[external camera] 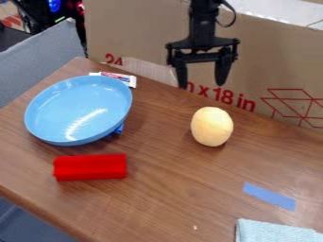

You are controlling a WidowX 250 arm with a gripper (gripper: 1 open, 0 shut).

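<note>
My black gripper [202, 74] hangs in the upper middle in front of a cardboard wall, open with nothing between its fingers, above and apart from the objects on the wooden table [164, 198]. A blue round plate [77, 108] lies at the left. A pale yellow oval object [212, 126] sits right of centre, below the gripper. A red rectangular block [90, 166] lies in front of the plate.
A small white-and-red packet [115, 77] lies behind the plate. A blue tape strip [269, 197] and a light cloth [275, 232] are at the right front. The table's middle is clear.
</note>
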